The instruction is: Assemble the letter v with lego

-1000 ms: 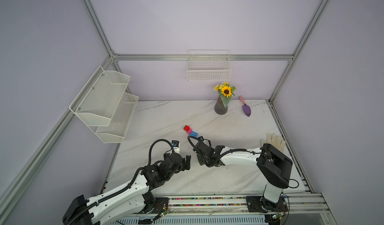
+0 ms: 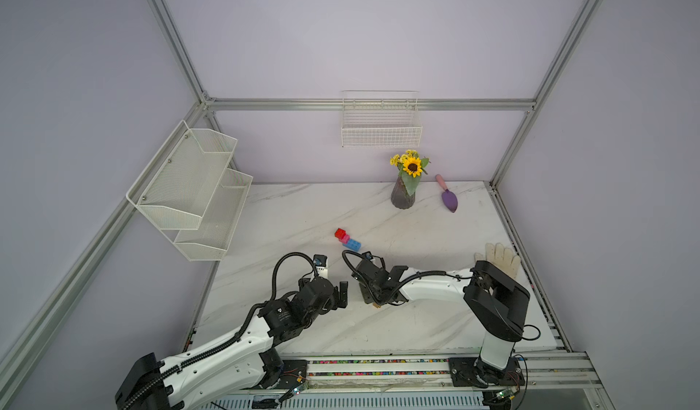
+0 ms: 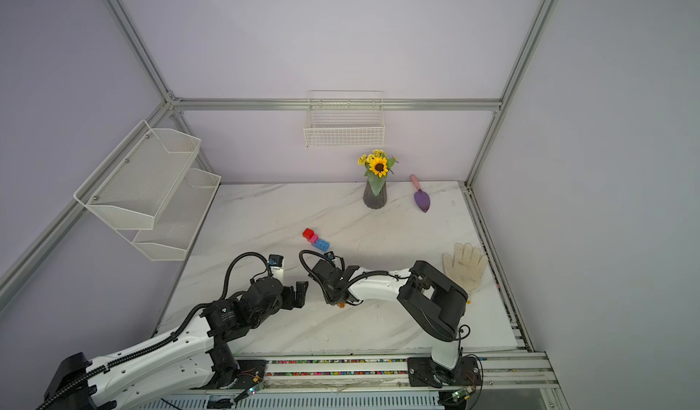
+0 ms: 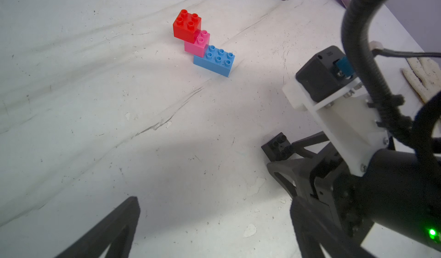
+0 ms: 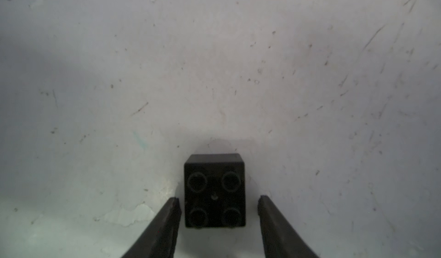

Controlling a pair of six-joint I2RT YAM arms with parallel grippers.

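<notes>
In the left wrist view, a red brick (image 4: 187, 27), a pink brick (image 4: 198, 44) and a blue brick (image 4: 214, 61) are joined in a stepped row on the table. Nearer to me, a black brick (image 5: 214, 193) stands studs up between the fingers of my right gripper. A small gap shows on either side of it, so those fingers are around it but apart from it. My left gripper is open over bare table, its fingers wide apart and empty. In the top left view the black brick is mostly hidden by the right arm.
A vase of sunflowers (image 2: 403, 191) and a purple trowel (image 2: 448, 198) stand at the back. A glove (image 3: 465, 265) lies on the right side. A bit of orange (image 3: 341, 305) peeks out under the right arm. The left table area is clear.
The right gripper end has shifted slightly, and an orange bit now shows beneath it. The left arm has moved only a little. The joined bricks have stayed put.
</notes>
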